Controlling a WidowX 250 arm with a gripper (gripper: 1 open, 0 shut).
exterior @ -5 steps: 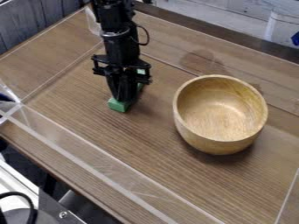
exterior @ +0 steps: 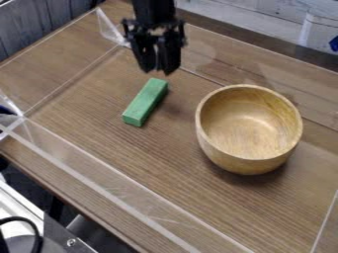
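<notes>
A green rectangular block (exterior: 145, 102) lies on the wooden table, left of a large wooden bowl (exterior: 248, 131). The black gripper (exterior: 152, 61) is raised behind and above the block, apart from it. Its fingers look blurred, and whether anything is between them is hard to make out, though the green block is clearly outside them.
The wooden bowl takes up the right middle of the table. The front and left of the table are clear. A black cable lies at the bottom left corner.
The gripper has moved up and back, away from the green block, which now lies uncovered on the table.
</notes>
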